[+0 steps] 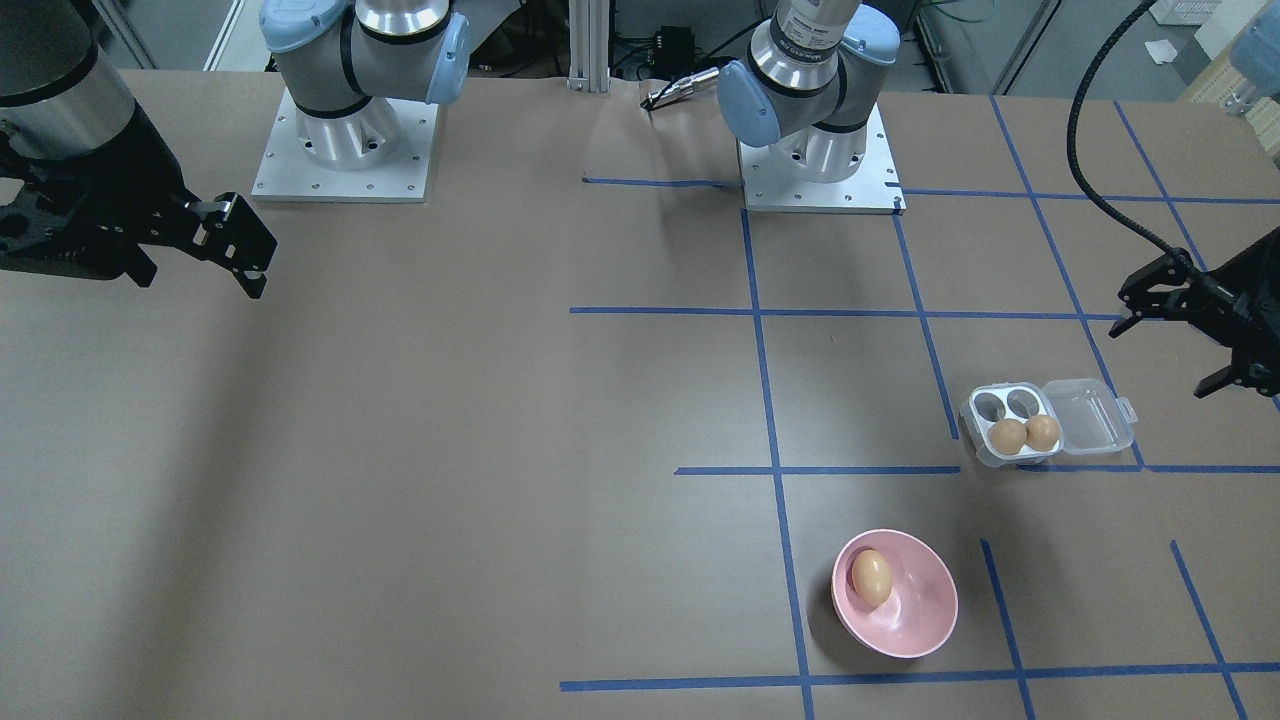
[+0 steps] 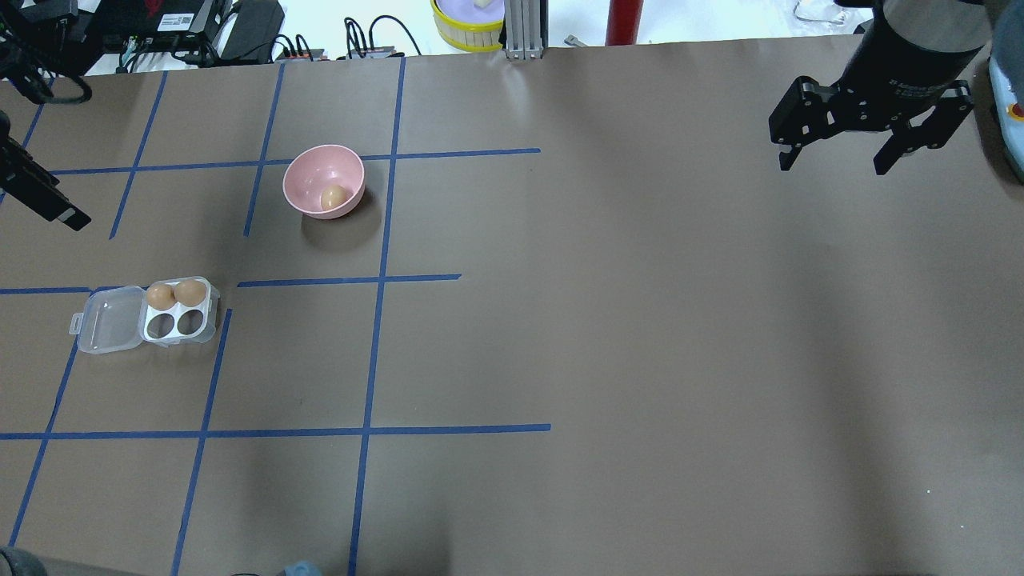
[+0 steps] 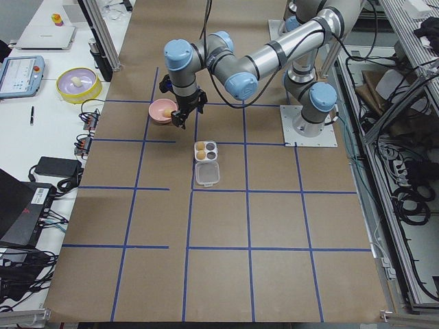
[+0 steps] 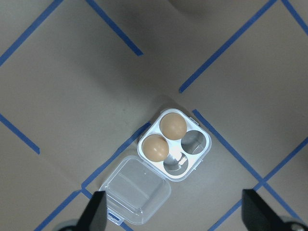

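Note:
A clear egg carton (image 1: 1002,408) lies open with two brown eggs (image 4: 173,125) in it and two empty wells, its transparent lid (image 4: 137,187) folded out flat. A pink bowl (image 1: 912,606) holds one egg (image 1: 872,578); it stands nearer the front camera. My gripper (image 1: 1154,358) hangs above and right of the carton in the front view; the wrist view looks straight down on the carton between the finger tips at the bottom edge. The gripper looks open, with nothing visible between its fingers.
A second black gripper (image 2: 864,125) hangs idle at the other side. More arm bases (image 1: 348,180) stand at the table's back. The taped grid floor around carton and bowl is mostly clear.

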